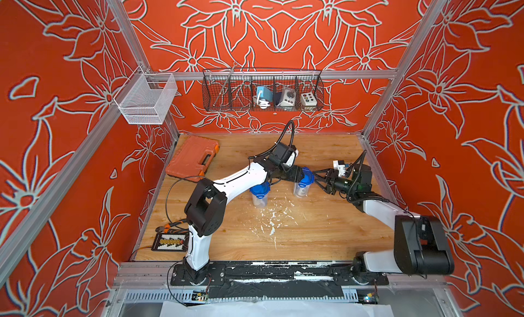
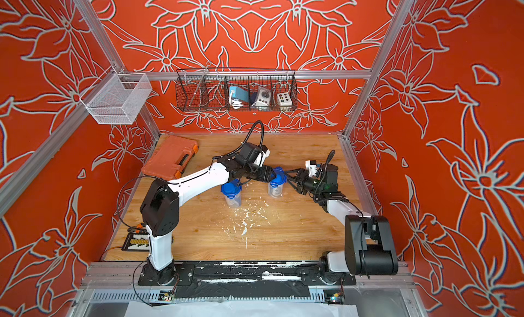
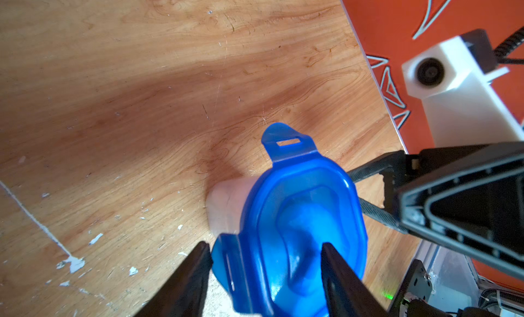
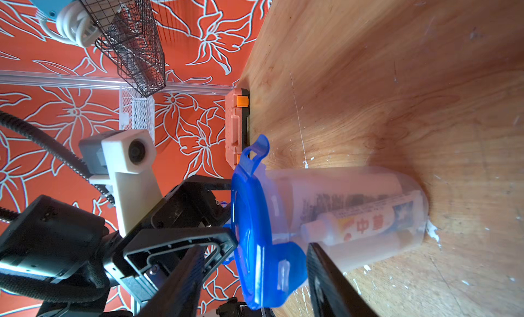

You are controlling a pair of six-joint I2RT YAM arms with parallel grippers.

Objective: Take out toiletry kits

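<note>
A clear container point(image 4: 349, 207) with a blue lid point(image 3: 311, 229) stands on the table, and a white tube point(image 4: 365, 221) shows through its wall. My left gripper is open over the lid from the left, its fingers on either side of the lid's near part. From the right my right gripper faces the same lid, also open, with a blue lid tab between its fingers in the right wrist view. Whether any finger touches the lid I cannot tell. A second blue-lidded container point(image 1: 259, 194) stands to the left, partly behind my left arm.
An orange case point(image 1: 192, 157) lies at the back left, and a small tray of parts point(image 1: 170, 241) at the front left. White scraps point(image 1: 272, 221) litter the middle front. A black wire basket point(image 1: 240, 93) hangs on the back wall. The front right of the table is clear.
</note>
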